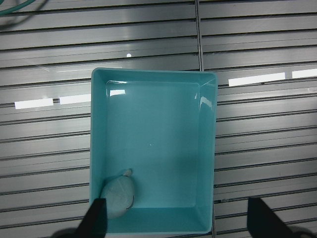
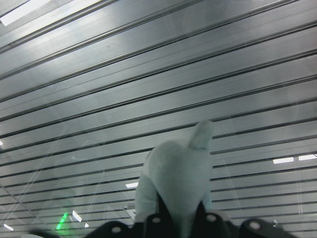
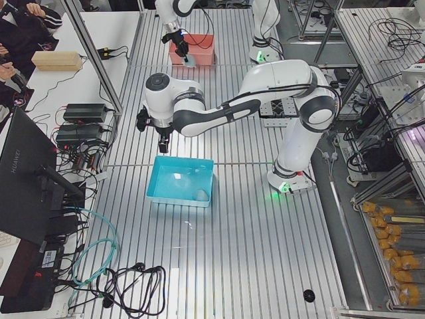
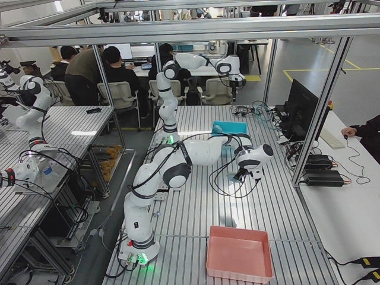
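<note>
A light blue soft toy (image 1: 117,196) lies in a corner of the teal bin (image 1: 151,139). Above that bin my left gripper (image 3: 163,136) hangs, and its fingers stand wide apart with nothing between them in the left wrist view. My right gripper (image 4: 242,174) is shut on a second pale blue plush (image 2: 176,176), which fills the lower middle of the right wrist view. It hangs over the slatted table, short of the pink bin (image 4: 238,252), which looks empty in the camera right view.
A monitor (image 3: 23,193), power boxes (image 3: 83,113) and coiled cables (image 3: 133,289) line the table's side. Metal frame posts (image 4: 320,113) stand along the edges. Bare slatted table surrounds both bins.
</note>
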